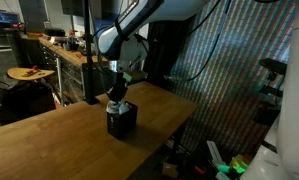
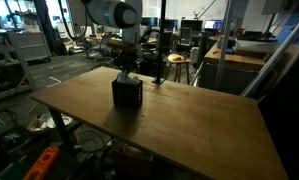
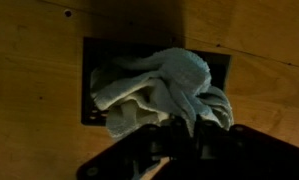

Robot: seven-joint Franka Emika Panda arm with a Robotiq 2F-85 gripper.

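A small black box (image 1: 121,124) stands on the wooden table, its top open. Bunched light grey-white cloth (image 3: 169,85) fills much of the opening, and a fold hangs over one side in the wrist view. My gripper is right above the box, shut on the cloth at its near edge. From the second exterior side, the cloth (image 2: 125,73) shows as a pale tip over the box (image 2: 127,94). The fingertips are dark and hard to make out, and the inside of the box is mostly hidden by the cloth.
The wooden table (image 2: 194,125) is bare around the box, with wide free room to one side. Beyond its edge stand a stool (image 1: 31,73) and a cluttered bench. A dark curtain (image 1: 234,80) hangs at the right.
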